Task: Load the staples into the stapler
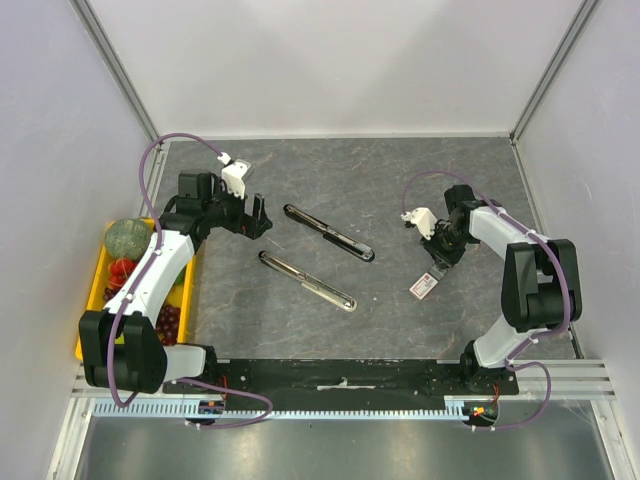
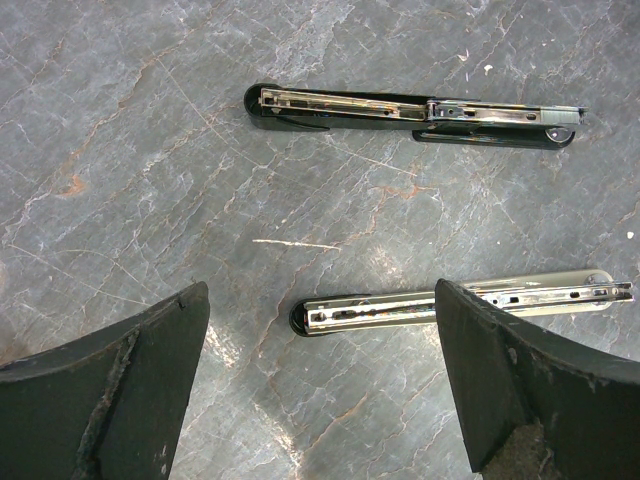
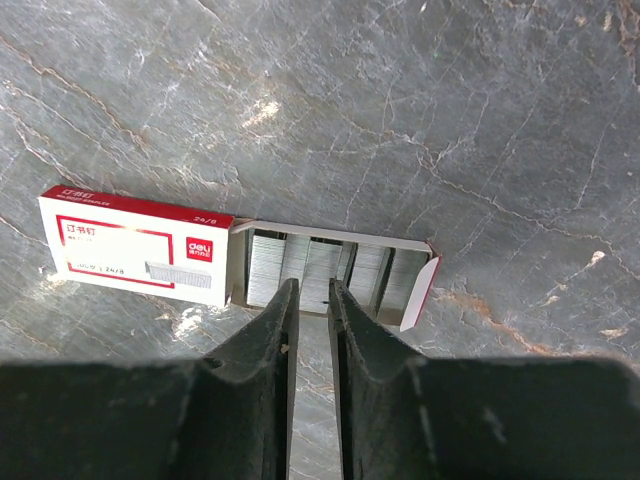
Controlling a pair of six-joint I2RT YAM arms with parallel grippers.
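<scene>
Two opened staplers lie on the grey table: a black stapler and a lighter stapler nearer the front. My left gripper stands open to their left. The near end of the lighter stapler lies between its wide-apart fingers in the left wrist view. The red and white staple box has its tray pulled out, with several silver staple strips inside. My right gripper reaches into the tray's front side, its fingertips nearly closed on either side of a middle staple strip.
Along the left wall stands a yellow crate of fruit, beneath the left arm. Bare table separates the staplers from the staple box, and the back of the table is free too.
</scene>
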